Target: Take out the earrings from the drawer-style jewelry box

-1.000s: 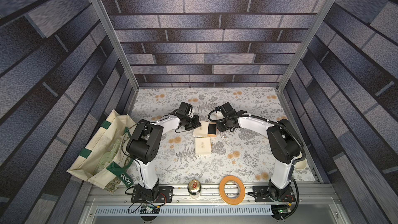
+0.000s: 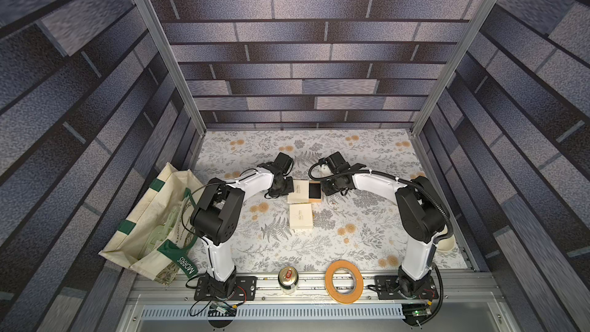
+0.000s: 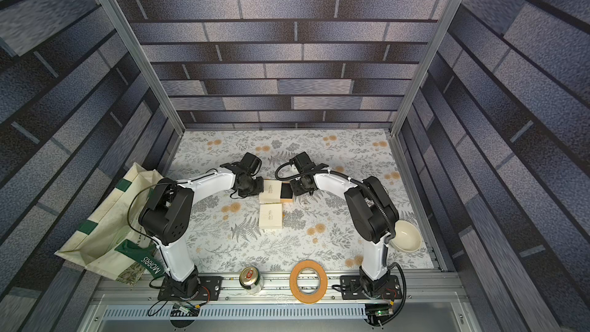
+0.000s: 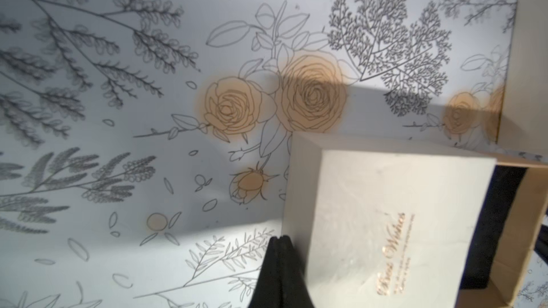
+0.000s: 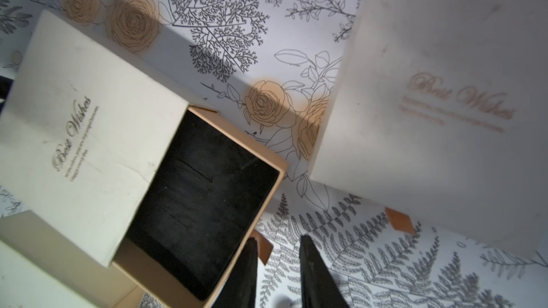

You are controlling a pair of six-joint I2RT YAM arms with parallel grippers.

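A cream drawer-style box (image 5: 91, 125) marked "Best Wishes" lies on the floral table, its tan-edged drawer (image 5: 199, 194) pulled partly out to the right, showing a black insert; I cannot make out earrings on it. A second closed cream box (image 5: 422, 114) lies nearer the front. My left gripper is shut against the left end of the open box, nothing seen between its fingers. My right gripper is part open just beside the drawer's outer edge, the drawer's small tan pull tab between its fingers.
A canvas bag (image 2: 141, 227) stands at the left, a can (image 2: 288, 276) and tape roll (image 2: 344, 270) at the front edge, a bowl (image 3: 406, 233) at the right. The back of the table is clear.
My left gripper has shifted a little and turned beside the box's left end. My right arm looks unchanged.
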